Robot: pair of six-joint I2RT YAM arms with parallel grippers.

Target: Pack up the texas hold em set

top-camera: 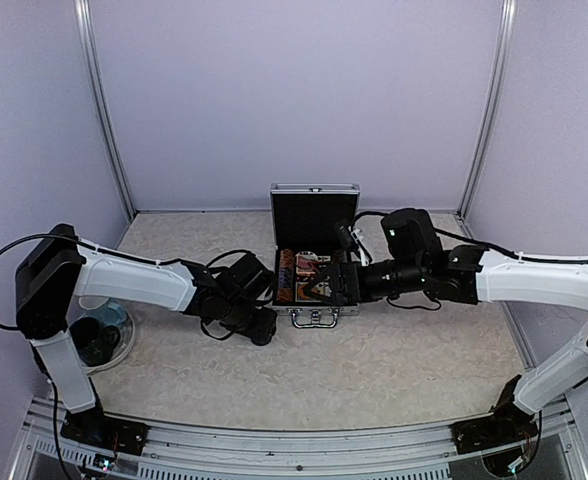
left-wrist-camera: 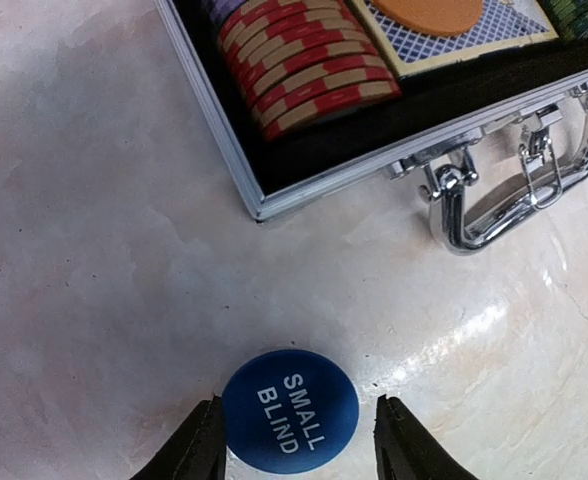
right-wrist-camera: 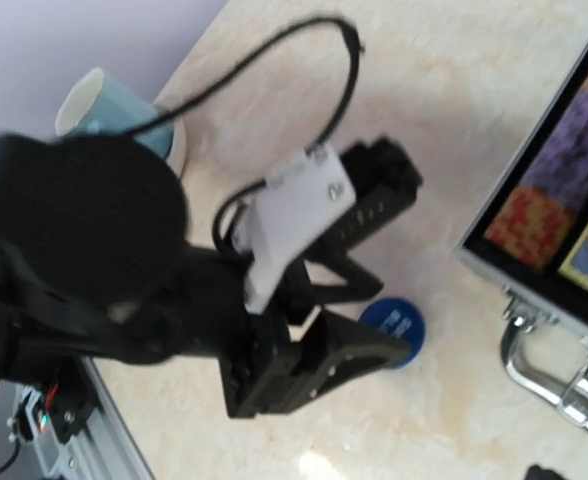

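Observation:
The open metal case holds chip rows and cards, with an orange disc on the cards. A blue SMALL BLIND button lies on the table outside the case's front left corner. My left gripper is open, one finger either side of the button; in the right wrist view the button is partly behind it. My right gripper hangs over the right part of the case, open.
A tray with cups stands at the far left. The table in front of the case and to its right is clear.

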